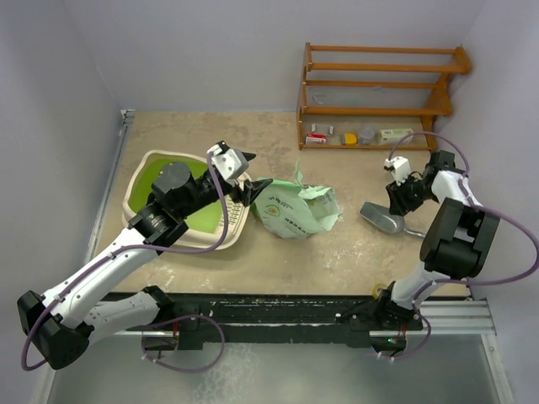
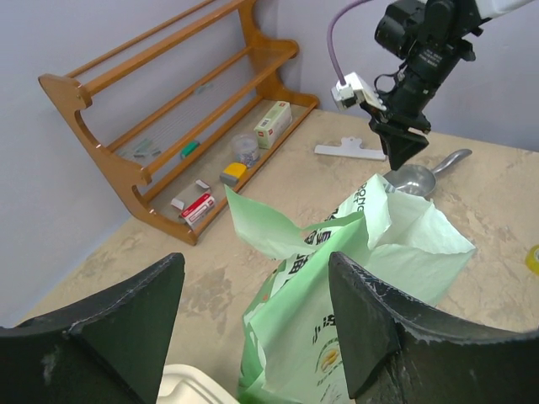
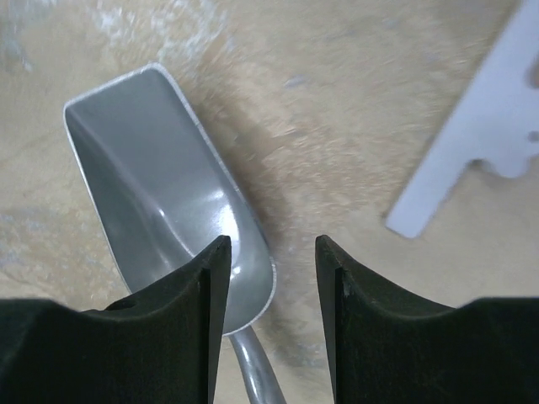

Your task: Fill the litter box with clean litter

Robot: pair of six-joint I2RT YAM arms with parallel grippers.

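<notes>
The cream litter box [image 1: 140,177] with a green inside sits at the left under my left arm. My left gripper [image 1: 255,173] is open above the pale green litter bag [image 1: 290,210], whose torn top flaps stand up in the left wrist view. At the right, my right gripper is open just over the metal scoop [image 3: 156,160], which lies on the table with its handle [image 3: 257,362] pointing between and below the fingers.
A wooden rack [image 1: 379,67] with small items stands at the back right. A white clip-like plate [image 3: 446,151] lies beside the scoop. A yellow round object [image 2: 532,259] is near the front edge.
</notes>
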